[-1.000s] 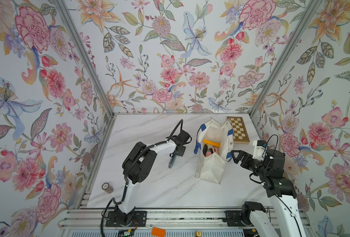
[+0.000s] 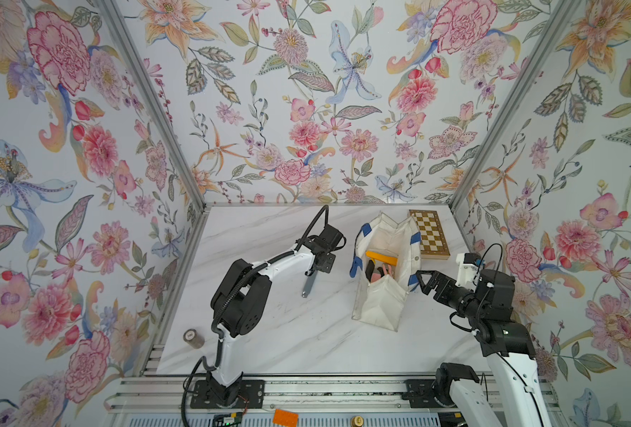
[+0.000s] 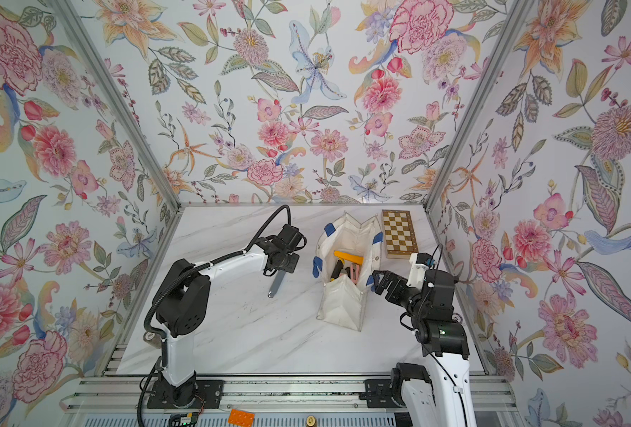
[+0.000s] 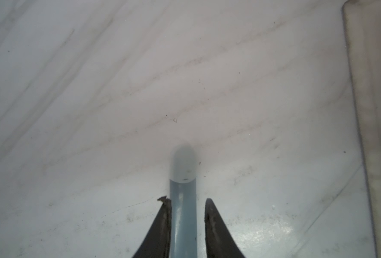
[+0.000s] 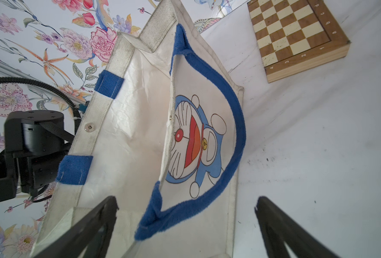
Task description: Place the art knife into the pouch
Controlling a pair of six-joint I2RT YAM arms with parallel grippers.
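In the left wrist view the art knife point(image 4: 183, 219), a grey-blue bar, has its rounded end pointing away from my left gripper. Its body runs between the two fingers. The fingers stand part open: a strip of table shows between the knife and the right finger, while the left finger sits close to its edge. Whether the knife rests flat on the table, I cannot tell. The white pouch point(image 2: 376, 309), trimmed in blue, stands open to the right. My right gripper is open beside the pouch's wall, nothing between its blurred fingers.
Yellow, black and pinkish items lie inside the pouch. Behind it, toward the right, is a wooden chessboard point(image 2: 429, 233). A small round can point(image 2: 193, 338) sits at the front left. Bare table surrounds the left gripper on its left side.
My left arm has shifted left and slightly toward the back. The knife's near end has moved a little the same way. The right arm and pouch look unchanged.
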